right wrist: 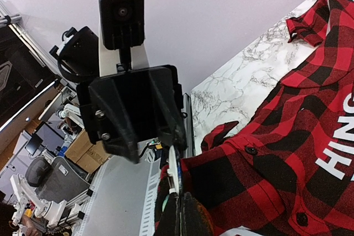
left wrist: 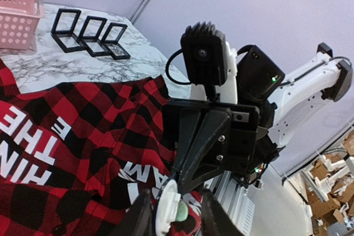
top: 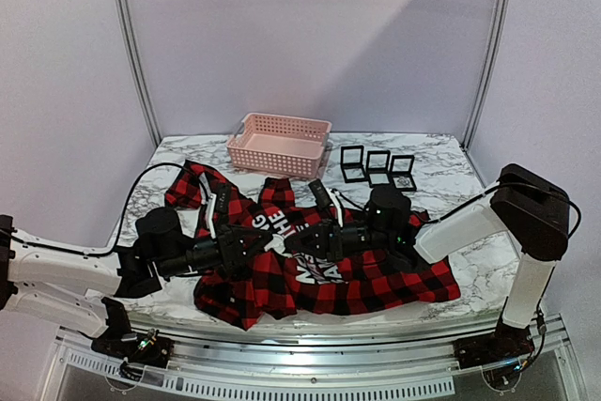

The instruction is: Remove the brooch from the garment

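Observation:
The red-and-black checked garment (top: 347, 293) with white lettering lies spread over the table. A small white brooch (left wrist: 167, 208) stands edge-up at its front, between the two grippers. My left gripper is part open, its fingers on either side of the brooch with gaps showing. My right gripper is shut, its fingertips at the brooch's edge; whether a thin part of the brooch is between them cannot be made out. In the right wrist view the brooch (right wrist: 174, 172) shows as a thin white edge close to the garment. Its fastening is hidden.
A pink basket (top: 279, 161) stands empty at the back of the table. Three small black frames (top: 377, 178) stand to its right. Bare marble tabletop (top: 437, 152) shows at the back right. Both arms face each other closely over the garment.

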